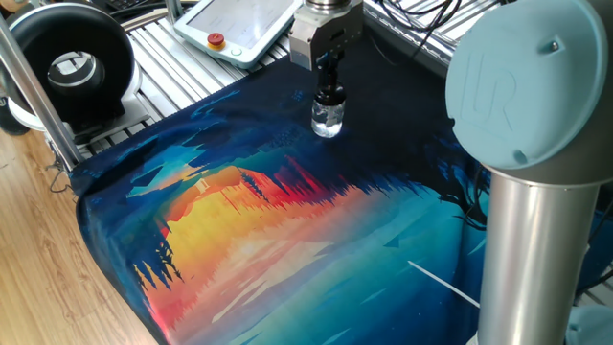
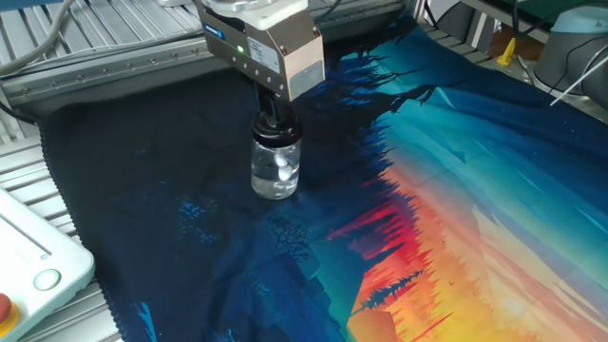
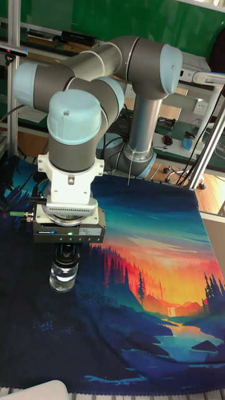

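A clear jar [image 2: 275, 173] with a black lid [image 2: 276, 128] and clear contents stands upright over the dark part of the printed cloth. My gripper [image 2: 275, 116] points straight down from above, its dark fingers shut on the lid. In exterior view 1 the jar [image 1: 328, 120] appears below the gripper [image 1: 329, 88] near the cloth's far side. The jar [image 3: 63, 276] hangs under the gripper body in exterior view 3, where the fingers are mostly hidden. Whether the jar's base touches the cloth or is slightly above it, I cannot tell.
A cloth with a sunset landscape [image 1: 278, 230] covers the table, mostly bare around the jar. A teach pendant with a red button [image 1: 216, 41] lies at the table's edge. A black round device [image 1: 72, 67] stands beyond the cloth, and cables [image 1: 421, 19] run behind.
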